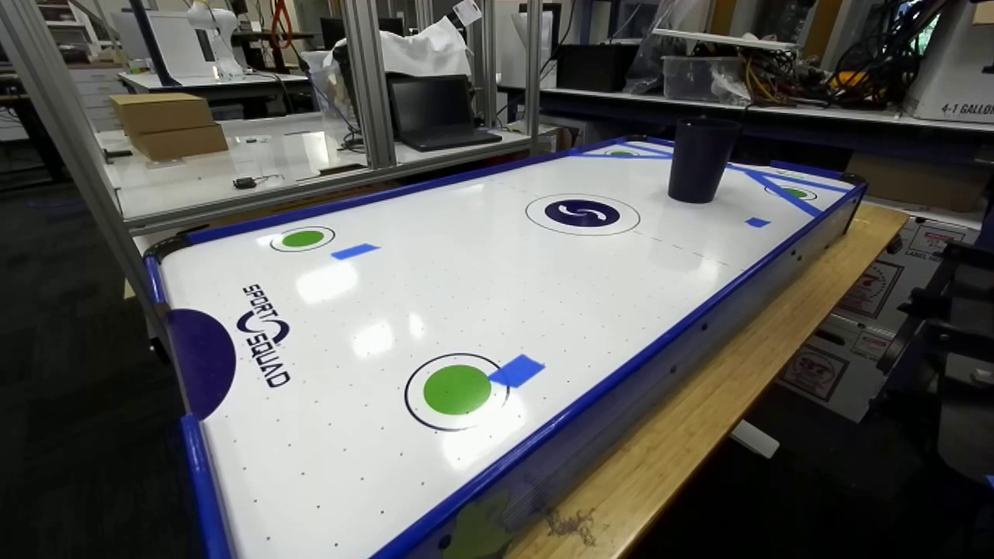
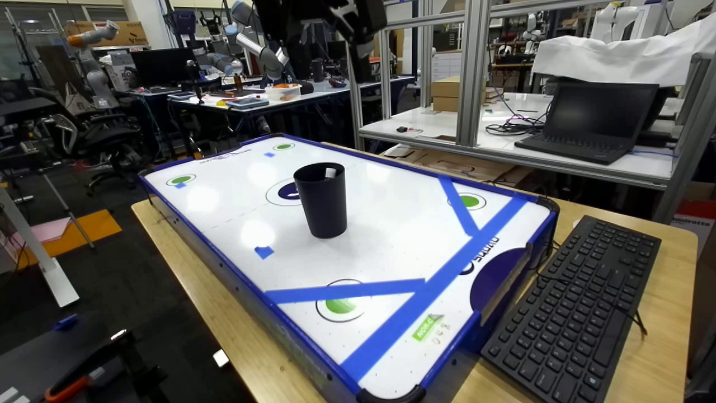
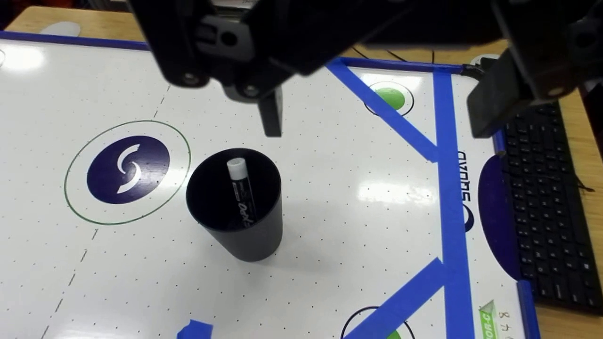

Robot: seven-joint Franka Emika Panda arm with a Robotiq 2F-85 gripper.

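A dark, bin-like cup (image 3: pixel 255 240) stands upright on the white air hockey table (image 2: pixel 396 228), to one side of its centre logo. Inside it leans a marker (image 3: pixel 243 195) with a white cap, its white end (image 2: pixel 329 173) just showing past the rim in the second exterior view. My gripper is open, its two fingers (image 3: pixel 271 113) wide apart with nothing between them. In the wrist view the cup appears below and left of the gap, apart from the fingers. High above the table, the dark arm shows only in part at the top of the second exterior view.
Blue tape strips (image 2: pixel 443 275) lie flat across one end of the table. A black keyboard (image 2: pixel 577 302) rests on the wooden ledge beyond that end. Metal frame posts (image 1: pixel 368 84) and a shelf with a laptop (image 2: pixel 590 121) border one long side. Most of the playing surface is clear.
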